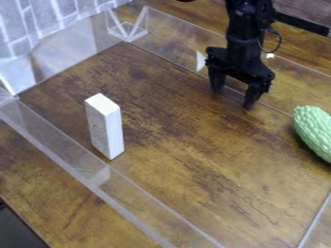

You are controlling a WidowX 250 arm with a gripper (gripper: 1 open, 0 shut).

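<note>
My black gripper (239,85) hangs low over the back of the wooden work area, its two fingers pointing down and spread apart, with nothing visible between them. A white rectangular block (105,126) stands upright on the left. A green bumpy object (315,131), cut off by the right edge of the view, lies to the right of and nearer than the gripper.
Clear plastic walls (65,174) border the wooden surface (181,184) on several sides. The middle of the surface is bare. A pale cloth (33,24) lies beyond the wall at the back left.
</note>
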